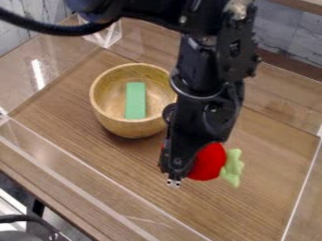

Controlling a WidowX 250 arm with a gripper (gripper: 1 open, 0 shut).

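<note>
The black robot gripper (189,155) hangs over the wooden table right of centre, low and in front of the bowl. A red object (209,162) with a pale green end (233,168) is at its fingertips, largely hidden behind them. Whether the fingers grip it cannot be told. A wooden bowl (111,120) with a green block (135,100) inside stands at the upper left.
The bare table (101,179) is clear at the front left and on the right. A small clear plastic object sits at the back left near the table's edge. A dark cable crosses the lower left corner.
</note>
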